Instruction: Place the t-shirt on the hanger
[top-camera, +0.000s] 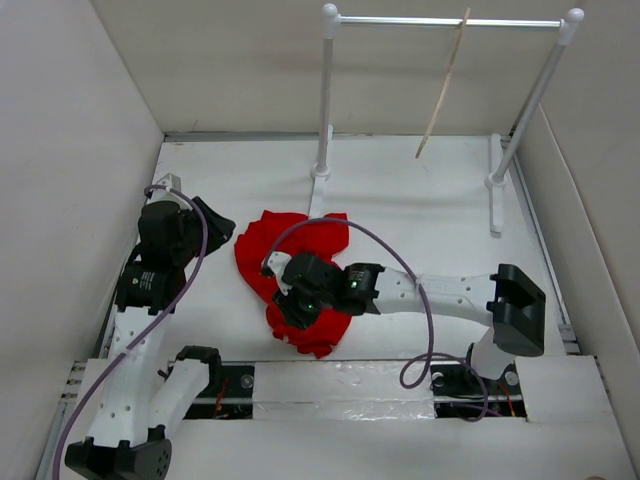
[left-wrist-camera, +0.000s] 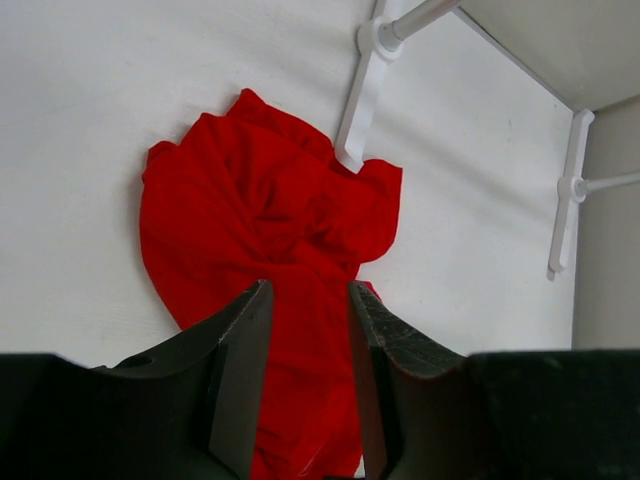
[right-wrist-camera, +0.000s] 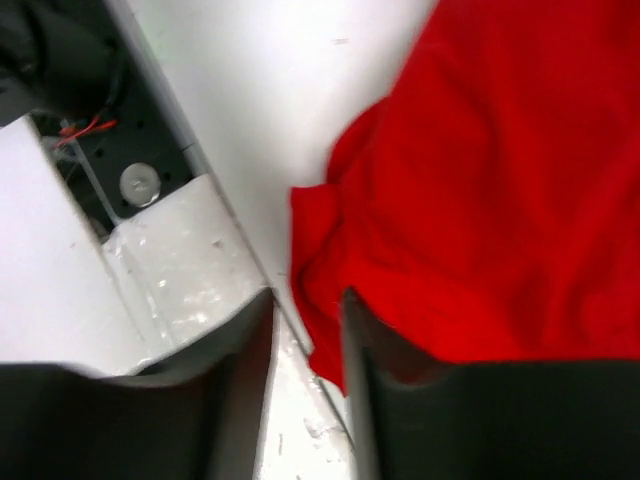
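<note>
A crumpled red T-shirt (top-camera: 262, 250) lies on the white floor, also filling much of the left wrist view (left-wrist-camera: 230, 230). My right gripper (top-camera: 290, 312) is low over the shirt's lower part; in its blurred wrist view the part-open fingers sit beside the near edge of the cloth. My left gripper (top-camera: 222, 228) is at the left of the shirt, fingers somewhat apart with nothing held, looking down on it. A pale wooden hanger (top-camera: 444, 80) hangs from the rack's bar (top-camera: 400, 20), seen edge-on.
The white rack's foot (left-wrist-camera: 362, 95) touches the shirt's upper part. A second foot (top-camera: 496, 190) stands at the right. The floor right of the shirt is mostly clear. A plastic-covered strip (top-camera: 340, 390) runs along the near edge.
</note>
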